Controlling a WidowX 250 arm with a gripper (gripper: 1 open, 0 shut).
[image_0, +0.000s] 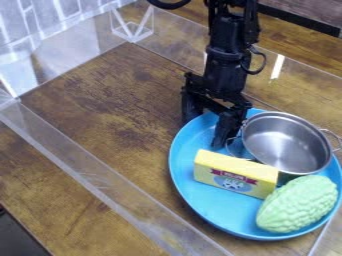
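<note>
My black gripper (214, 118) reaches down from the top over the back left of a blue plate (195, 198), its fingers standing apart, open, low beside a steel pot (287, 146). A yellow box with a cartoon label (235, 172) lies on the plate in front of the pot and gripper. A pale green cabbage-like vegetable (297, 205) lies at the plate's front right. Whether anything small is among the dark fingers is hard to see.
A clear plastic wall (94, 170) runs round the wooden work surface (114, 100). The left part of the surface is bare. A white tiled wall (51, 30) stands at the back left.
</note>
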